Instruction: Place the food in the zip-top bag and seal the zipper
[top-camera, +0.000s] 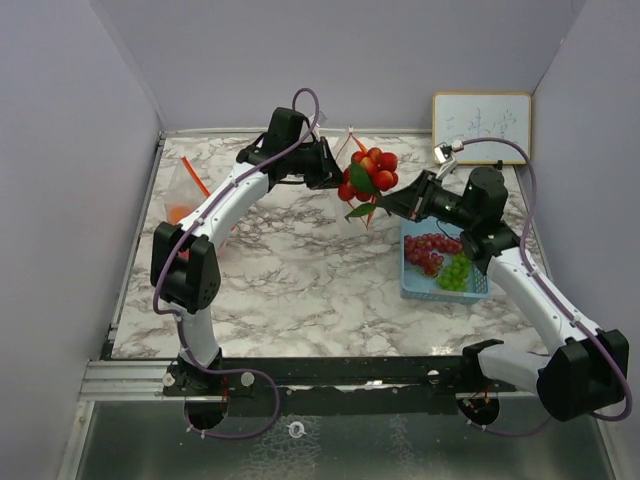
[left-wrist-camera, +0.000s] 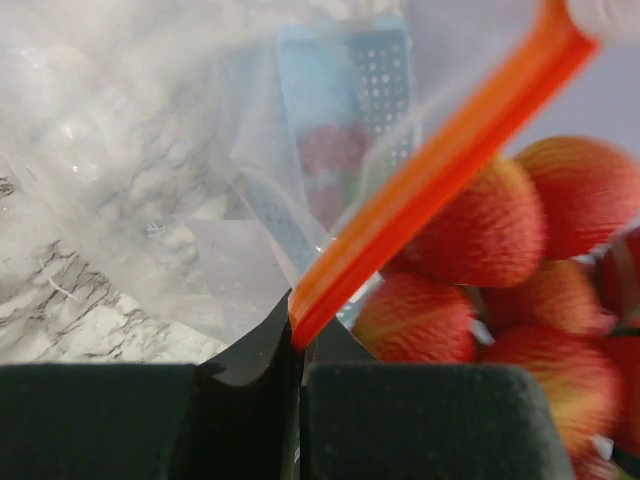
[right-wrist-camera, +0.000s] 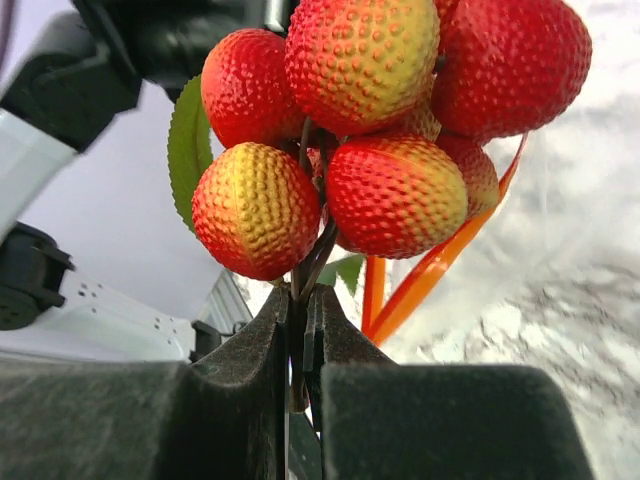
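A bunch of red and yellow fruit (top-camera: 368, 172) with green leaves hangs from my right gripper (top-camera: 400, 205), shut on its stem (right-wrist-camera: 312, 262). In the top view the bunch covers much of the mouth of a clear zip bag (left-wrist-camera: 235, 150). My left gripper is shut on the bag's orange zipper edge (left-wrist-camera: 440, 175); the fruit is close beside that strip in the left wrist view. More of the orange zipper (right-wrist-camera: 415, 285) shows behind the fruit in the right wrist view. Whether any fruit is inside the mouth, I cannot tell.
A blue basket (top-camera: 446, 294) on the right holds red grapes (top-camera: 430, 250) and green grapes (top-camera: 454, 273). Another orange-zippered bag (top-camera: 185, 195) with something orange inside lies at the left. A whiteboard (top-camera: 482, 127) stands at the back right. The front middle of the table is bare.
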